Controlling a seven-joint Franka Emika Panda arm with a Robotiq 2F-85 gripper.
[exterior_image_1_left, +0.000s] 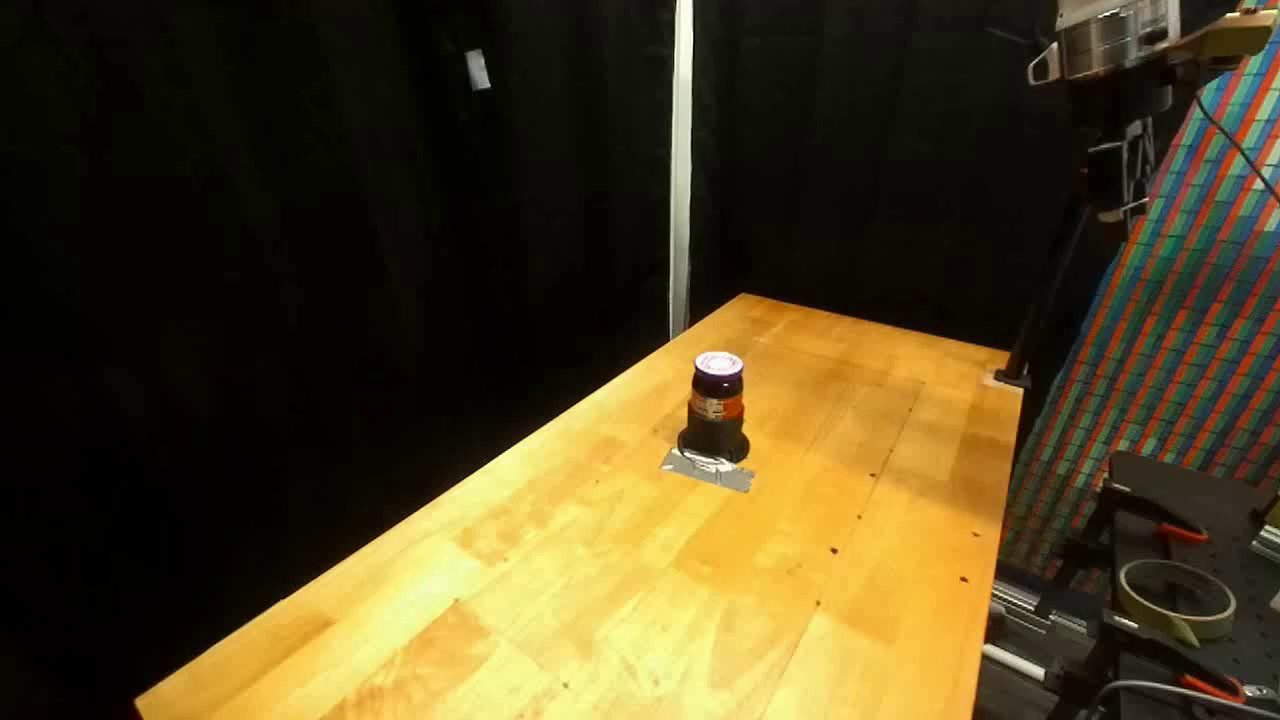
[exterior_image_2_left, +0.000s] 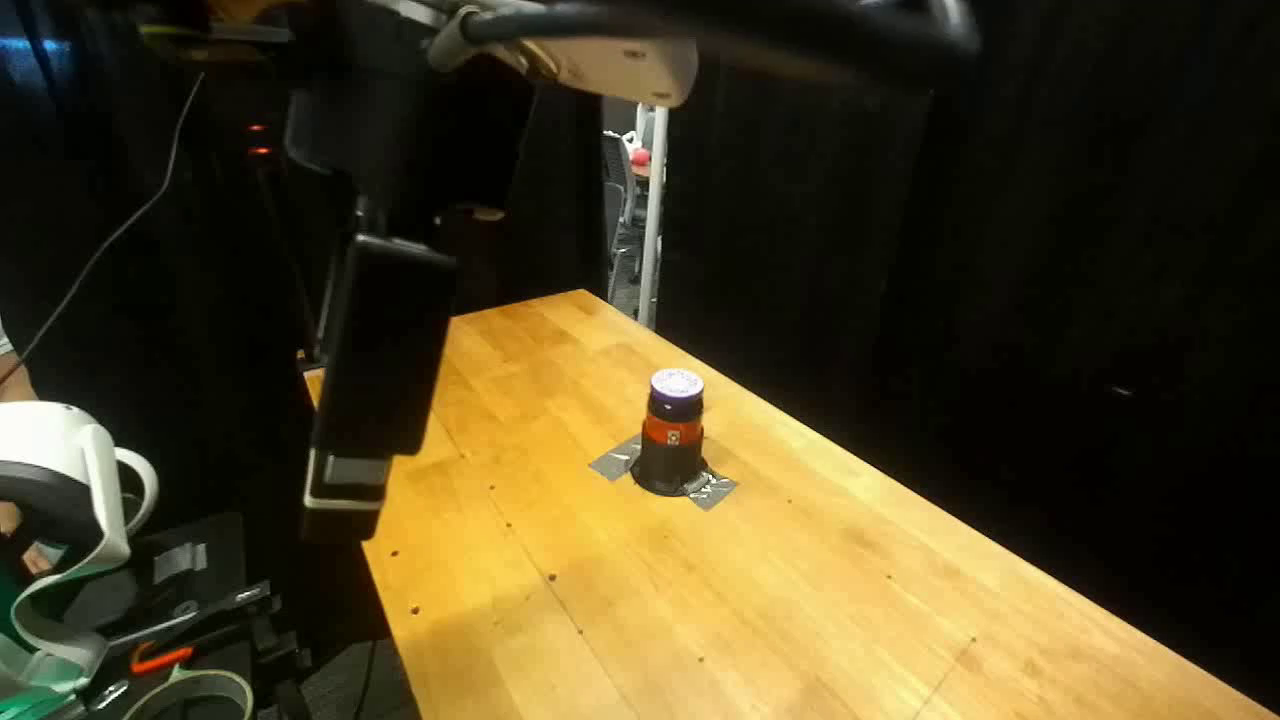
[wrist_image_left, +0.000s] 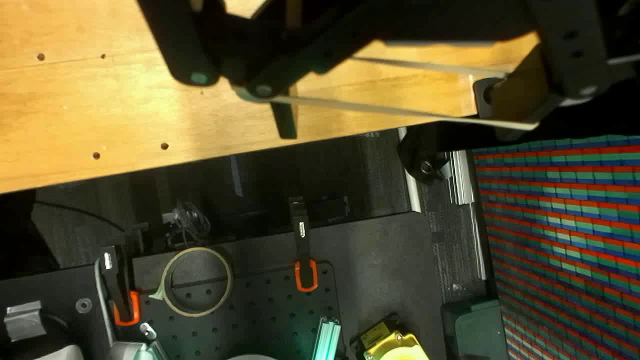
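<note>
A dark jar with a pale purple-white lid and an orange-red band (exterior_image_1_left: 716, 408) stands upright on the wooden table, in a black round base (exterior_image_2_left: 654, 482) with grey tape (exterior_image_2_left: 714, 490) beside it. Well away from the jar, my gripper hangs high by the table's clamp-side edge. In the wrist view its fingers (wrist_image_left: 285, 120) are wide apart, with table visible between them. Two thin pale strips cross that gap; what they are is unclear. Exterior view 1 shows the gripper (exterior_image_1_left: 1125, 180) at upper right, and exterior view 2 shows a dark finger up close.
The wooden table (exterior_image_1_left: 540, 600) is otherwise bare, apart from small holes. Beside it, a lower black bench (wrist_image_left: 384, 258) carries orange-handled clamps (wrist_image_left: 306, 276) and a tape roll (wrist_image_left: 225, 288). A striped, multicoloured sheet (exterior_image_1_left: 1176, 288) hangs behind the arm. Black curtains surround the area.
</note>
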